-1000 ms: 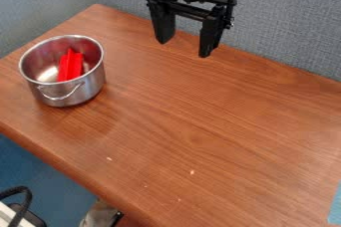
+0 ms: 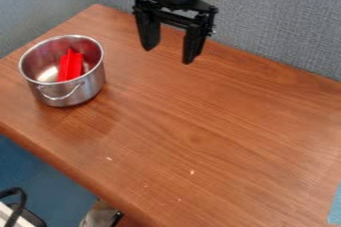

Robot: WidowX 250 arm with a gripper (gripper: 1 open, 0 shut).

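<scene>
My black gripper hangs over the back of the wooden table, its two fingers wide apart with nothing between them. To its lower left stands a metal pot with a wire handle. A red object rests inside the pot, upright or leaning; its lower part is partly hidden.
The wooden table is bare across the middle and right. A grey padded wall runs behind it. At the lower left, beyond the table's edge, are a blue surface and some cables or hardware.
My gripper has shifted to the left, toward the pot's side, and still stands open. The pot and red object look unchanged.
</scene>
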